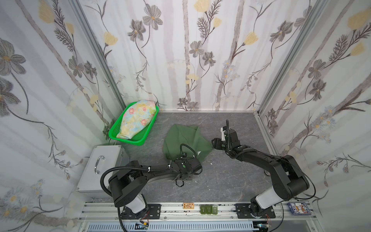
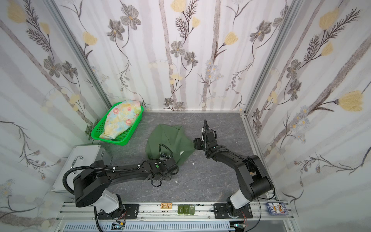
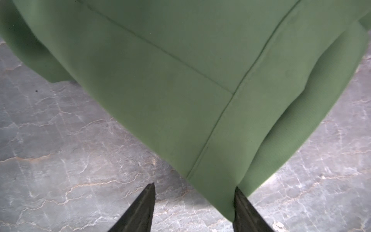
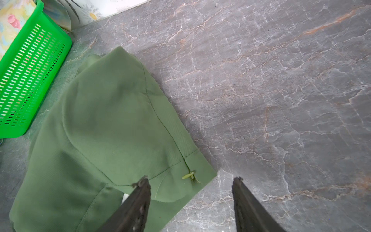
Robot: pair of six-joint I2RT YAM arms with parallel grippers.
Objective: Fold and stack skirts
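Note:
A green skirt [image 1: 181, 135] lies rumpled at the middle of the table, its seams and a small zip pull visible in the right wrist view. My left gripper is open over a pointed corner of it, one finger against or just above the cloth. My right gripper stands open above the skirt's edge at its right side, near the zip pull. A floral pastel cloth [image 1: 137, 118] lies in the green basket [image 2: 125, 137] at the back left.
A grey metal box [image 1: 88, 170] with a handle stands at the front left. Bare table [image 1: 235, 181] shows at the front and back right. Small items [image 1: 208, 208] sit on the front rail.

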